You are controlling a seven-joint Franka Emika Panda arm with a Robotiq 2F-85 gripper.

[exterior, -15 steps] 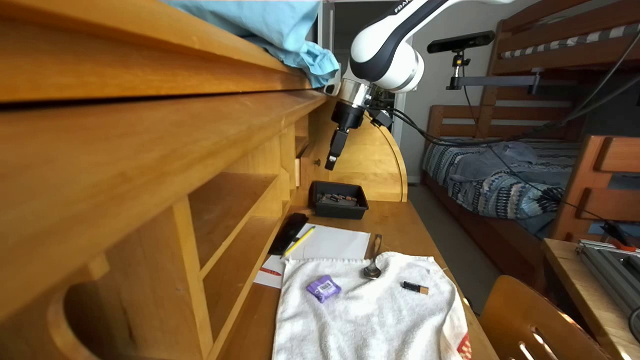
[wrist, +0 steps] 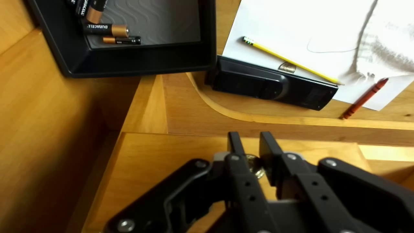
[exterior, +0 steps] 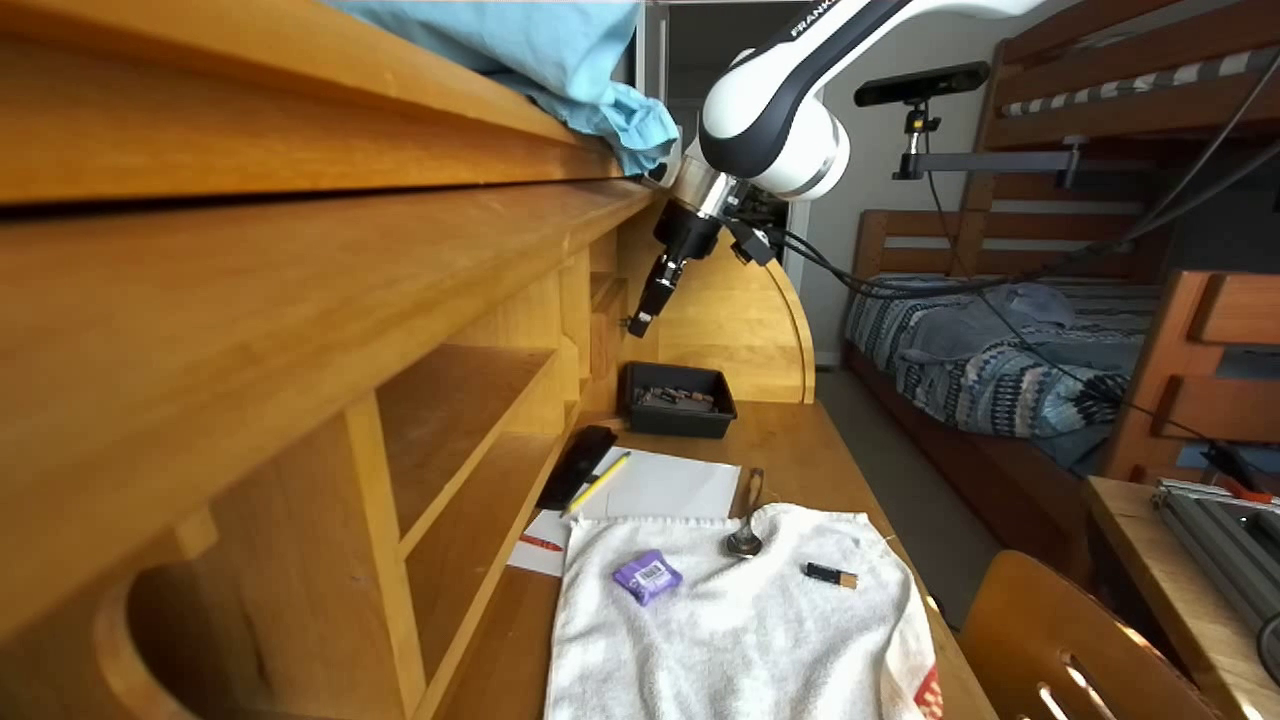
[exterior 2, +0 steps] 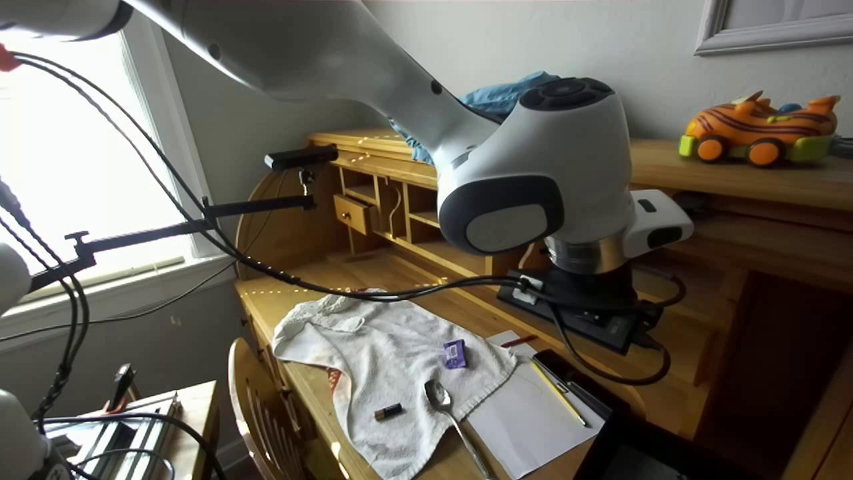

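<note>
A wooden drawer front [wrist: 167,165] with a round brass knob [wrist: 256,167] lies under my gripper in the wrist view. My two black fingers are apart by a narrow gap, and the knob shows between them; whether they touch it I cannot tell. From exterior view 1, the gripper [exterior: 642,325] points down and left at the desk's far cubbies, its tips beside the knob [exterior: 625,322] of the drawer [exterior: 607,330]. How far this drawer stands out is unclear. In exterior view 2 the arm hides the fingers.
Below stands a black tray [wrist: 143,62] with several batteries. Near it are a black case [wrist: 271,83], a yellow pencil [wrist: 291,60], a red crayon [wrist: 364,98] and paper [wrist: 330,23]. A white towel [exterior: 708,648] carries a purple packet [exterior: 648,577], a spoon [exterior: 744,542] and a battery [exterior: 830,576].
My gripper has shifted left and tilted toward the cubbies, its tips now beside the knob. The drawer front and knob appear slightly farther left. The things on the desk have not moved.
</note>
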